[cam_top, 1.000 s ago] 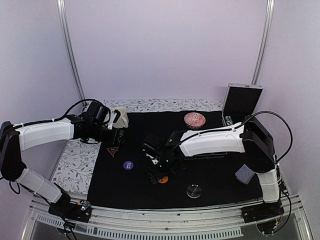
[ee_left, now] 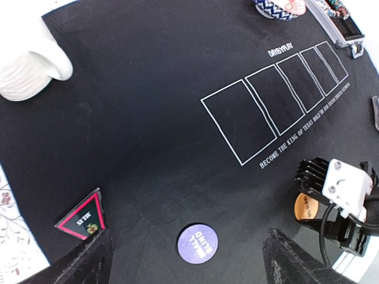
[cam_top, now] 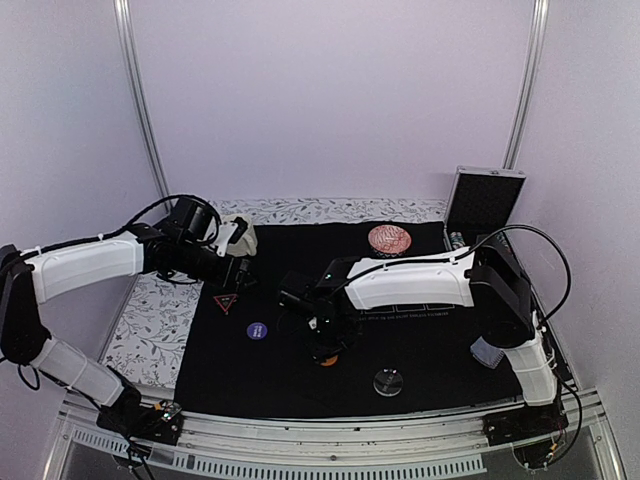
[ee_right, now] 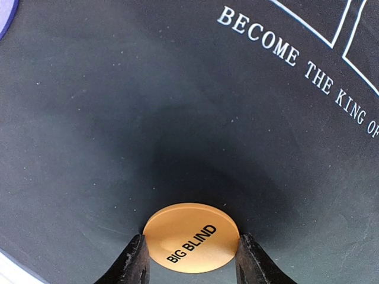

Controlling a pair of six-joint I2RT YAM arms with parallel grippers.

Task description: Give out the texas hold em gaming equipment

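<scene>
An orange "BIG BLIND" disc [ee_right: 190, 238] is on the black mat between the fingertips of my right gripper. Its two sides meet or nearly meet the fingers [ee_right: 135, 260]; whether they grip it cannot be told. In the left wrist view that disc [ee_left: 306, 207] shows beside the right gripper. My left gripper is open and empty over the mat's left side. Below it lie a purple "SMALL BLIND" disc [ee_left: 198, 244] and a black-and-red triangular "ALL IN" marker [ee_left: 84, 216]. A clear or silvery round piece [cam_top: 388, 382] rests near the front edge.
A white mug [ee_left: 26, 53] stands at the back left. At the back are a patterned bowl [cam_top: 389, 239] and an open case [cam_top: 484, 205] holding chips. A card deck [cam_top: 487, 352] lies at right, partly under the right arm. The mat's front left is clear.
My right arm has shifted slightly left and forward, and the orange disc sits a touch farther right. The left arm has barely moved.
</scene>
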